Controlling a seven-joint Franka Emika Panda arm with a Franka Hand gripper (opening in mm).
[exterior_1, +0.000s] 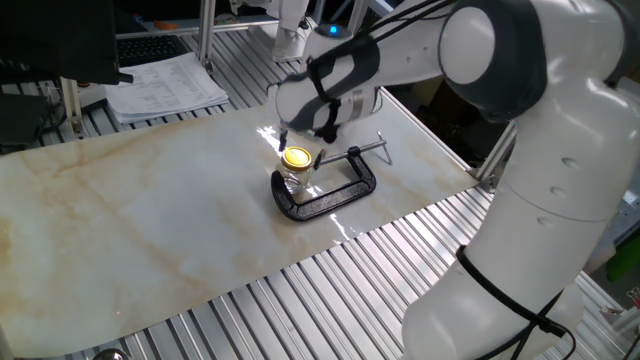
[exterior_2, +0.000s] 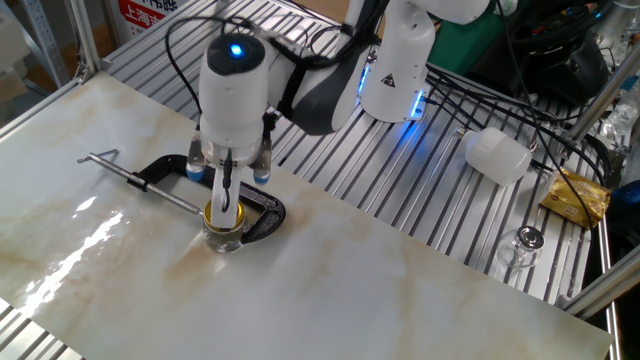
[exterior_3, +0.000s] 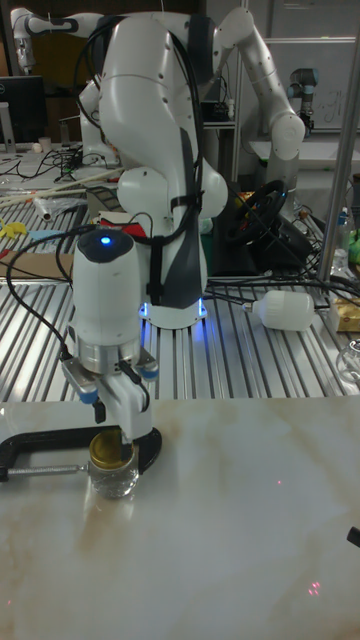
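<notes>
A small glass jar (exterior_1: 295, 182) with a gold lid (exterior_1: 296, 158) stands upright on the marbled board. Around it lies a black C-clamp (exterior_1: 330, 201), its frame partly circling the jar and its screw (exterior_2: 166, 193) reaching toward the jar's side. Whether the screw touches the glass I cannot tell. My gripper (exterior_1: 302, 149) points down right over the lid, its fingers apart on either side of it. In exterior view 2 a white finger (exterior_2: 228, 205) covers part of the lid. The gripper (exterior_3: 116, 422) appears open, with no firm contact visible.
Free room covers most of the marbled board (exterior_1: 130, 230). Papers (exterior_1: 168, 88) lie behind it. A white bulb-shaped object (exterior_2: 497, 156), a small lidded jar (exterior_2: 522, 246) and a gold packet (exterior_2: 575, 198) rest on the slatted metal table.
</notes>
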